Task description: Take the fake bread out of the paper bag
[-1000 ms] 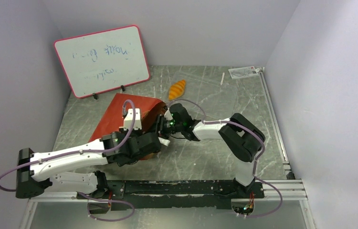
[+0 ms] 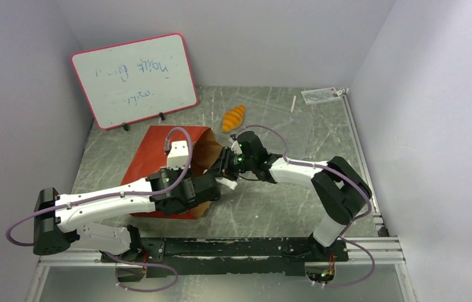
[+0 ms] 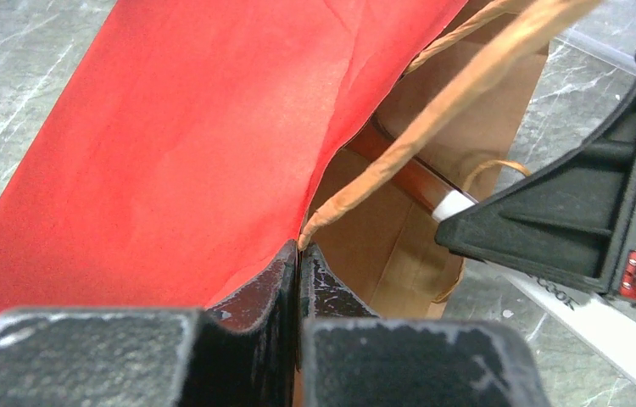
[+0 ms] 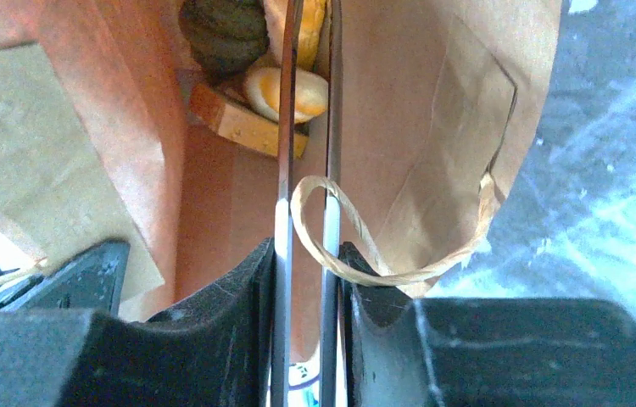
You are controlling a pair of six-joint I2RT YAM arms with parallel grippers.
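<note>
The red-outside, brown-inside paper bag (image 2: 148, 148) lies with its mouth facing right. Its rim and twisted handle (image 3: 365, 182) meet at my left gripper, which is shut on them. At the mouth, my right gripper stands open around brown-tipped white tongs (image 4: 331, 229), whose two arms lie along its fingers. The tongs point into the bag. Deep inside are a dark round bread (image 4: 223, 32), a yellow-and-white piece (image 4: 310, 97) and a tan slab (image 4: 242, 125); the tips partly cover some pieces. Whether they touch any, I cannot tell. A croissant (image 2: 233, 118) rests outside on the table.
A loop of the bag's other handle (image 4: 399, 278) crosses in front of the tongs. Behind the bag leans a whiteboard (image 2: 136, 78). The grey table (image 2: 284, 211) is mostly clear to the right of the bag, with a small card (image 2: 320, 95) at the back.
Both arms have shifted to the right over the last second, the right one bringing the tongs with it. The bag's mouth shows a little more widely now. The croissant has not moved.
</note>
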